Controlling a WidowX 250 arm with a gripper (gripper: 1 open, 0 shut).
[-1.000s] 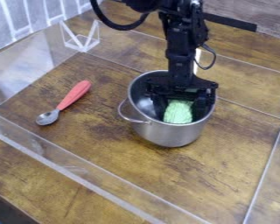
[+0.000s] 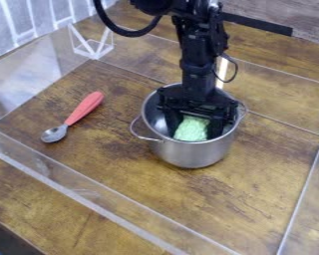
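Observation:
A steel pot [image 2: 189,151] with a wire handle stands on the wooden table. Down inside it is a light green object [image 2: 193,127], partly covered by the black gripper [image 2: 193,118], whose lower parts reach into the pot around that object. Whether the fingers are open or closed on it is hidden. A spoon [image 2: 72,121] with a red handle lies to the left of the pot.
Bare wood [image 2: 83,189] spreads left and in front of the pot and to its right. A light upright object [image 2: 222,65] stands behind the arm. Light strips cross the table at the left and right.
The arm and gripper have shifted slightly left, along with the pot and the green object in it. The spoon has stayed in place.

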